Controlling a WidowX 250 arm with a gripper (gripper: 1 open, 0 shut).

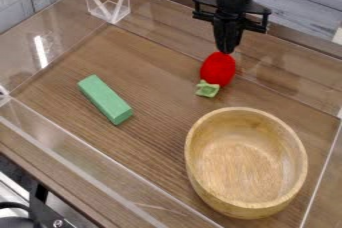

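A red strawberry-like toy [218,69] with a green leafy top lies on the wooden table, right of centre. My black gripper [227,46] hangs just above and behind it, shut, with nothing visible between its fingers. A green block [106,100] lies at the left, and a large round wooden bowl [198,155] stands at the lower right.
A clear plastic piece [110,4] stands at the back left. Open table [134,172] surrounds the green block, and cables lie beyond the table's lower-left edge.
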